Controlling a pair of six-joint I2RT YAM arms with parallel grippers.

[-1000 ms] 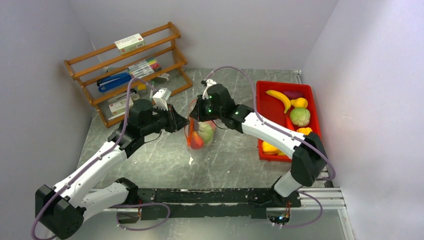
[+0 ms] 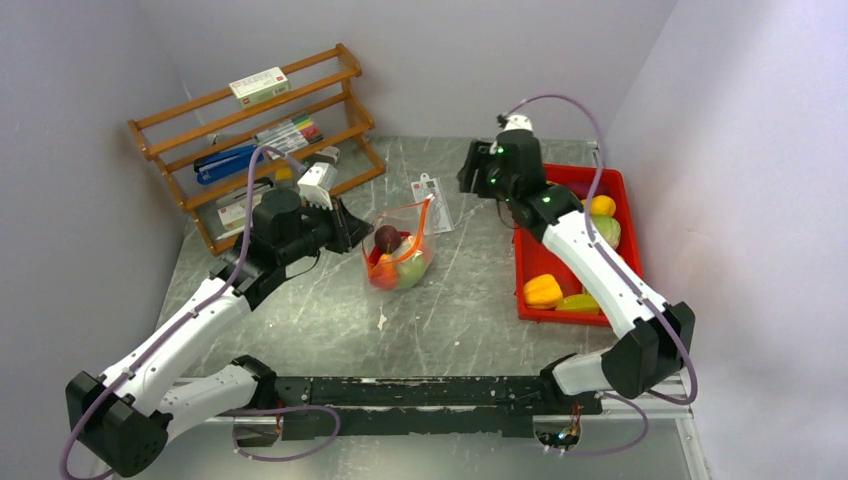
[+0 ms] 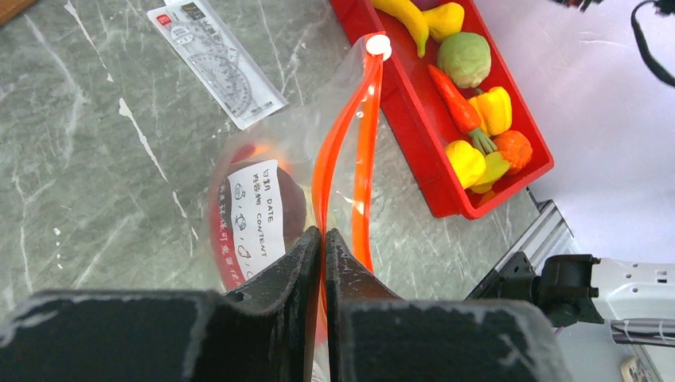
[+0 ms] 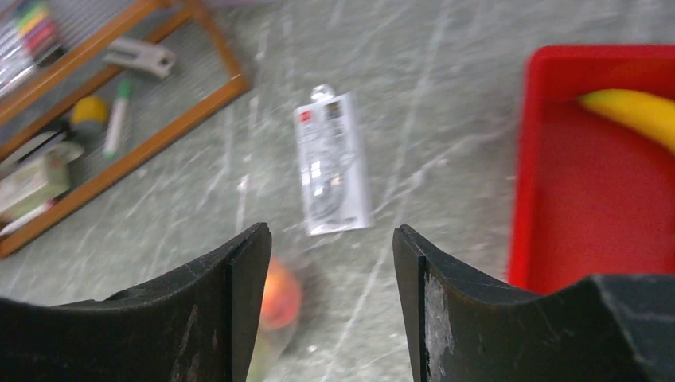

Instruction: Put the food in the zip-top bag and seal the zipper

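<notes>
A clear zip top bag [image 2: 427, 228] with an orange zipper stands on the table, its mouth gaping in the top view. Inside it are a dark round food [image 2: 387, 238], an orange-red one [image 2: 382, 273] and a green one [image 2: 411, 268]. My left gripper is shut on the bag's rim by the orange zipper strip [image 3: 324, 179]. A white slider [image 3: 379, 46] sits at the far end of the zipper. My right gripper hangs open above the table, between the bag and the red bin, empty between its fingers.
A red bin [image 2: 519, 290] on the right holds several play foods, among them a cabbage [image 3: 464, 60] and a carrot [image 3: 454, 99]. Behind the bag lies a flat packaged item [image 2: 432, 204]. A wooden rack [image 2: 358, 122] stands back left. The front table is clear.
My right gripper has moved away from the bag, to the right and back toward the bin. The bag's mouth now shows wider. The left gripper has shifted only slightly.
</notes>
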